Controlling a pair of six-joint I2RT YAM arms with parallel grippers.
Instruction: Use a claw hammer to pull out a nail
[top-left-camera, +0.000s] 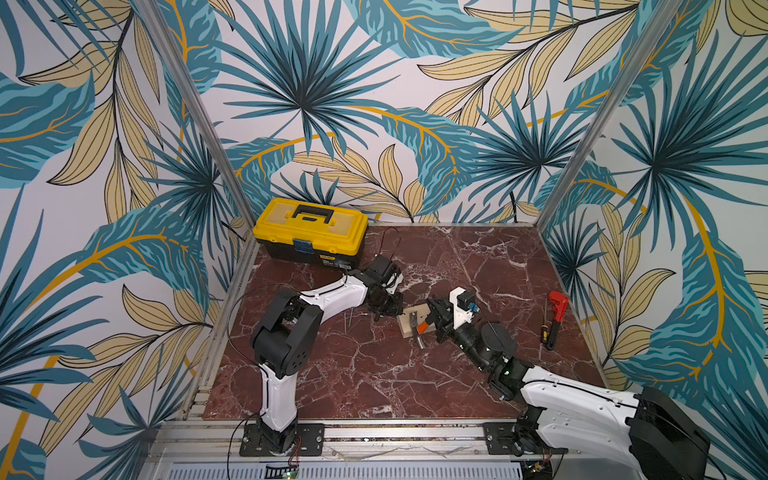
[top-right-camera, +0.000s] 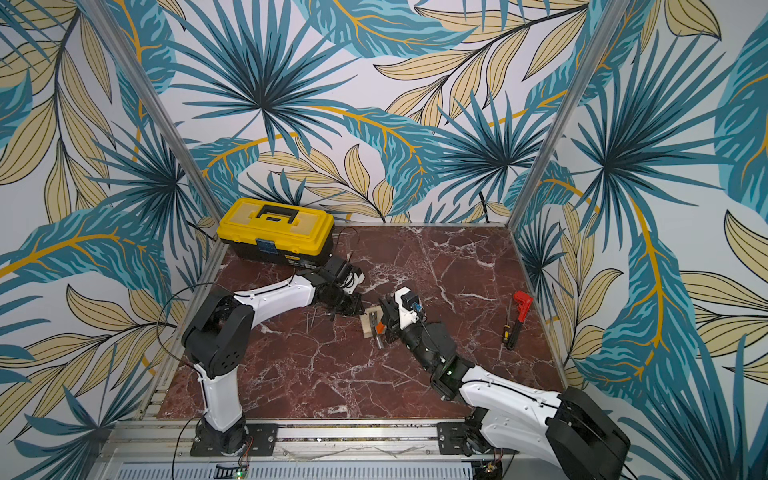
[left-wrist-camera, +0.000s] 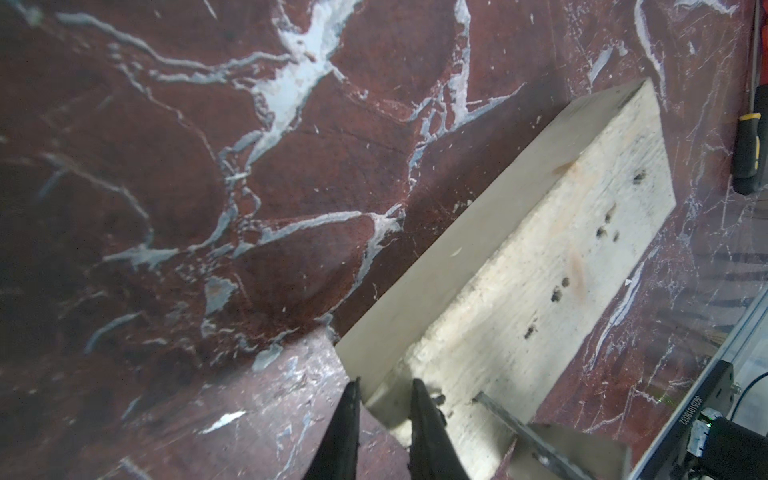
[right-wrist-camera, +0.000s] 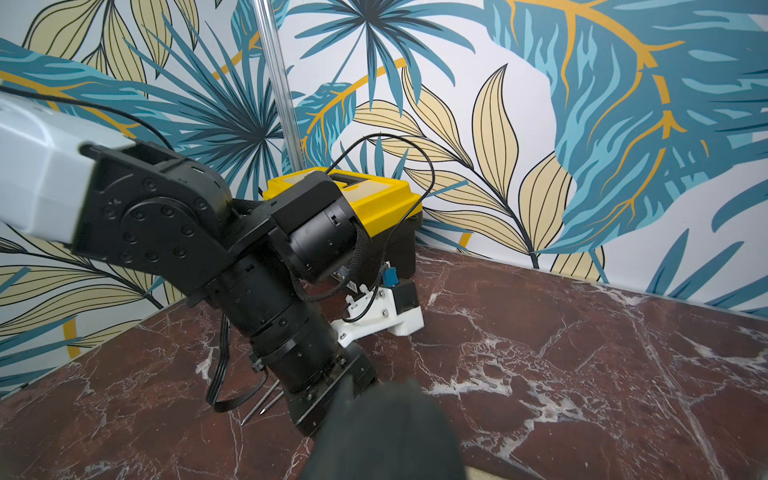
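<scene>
The pale wooden block lies on the red marbled table, several small holes in its face. Beside its near end are my left gripper's dark fingers, parted, with a block corner showing in the gap; contact is unclear. A thin grey metal shaft, probably the nail, stands from the block, with a blurred grey piece beside it. In the top left view my right gripper is shut on the hammer's orange handle; the dark metal head is over the block. How claw and nail meet cannot be made out.
A yellow toolbox stands at the back left. At the right edge lies a red-and-black tool. Thin metal rods lie by the left arm. The table's back right and front are clear.
</scene>
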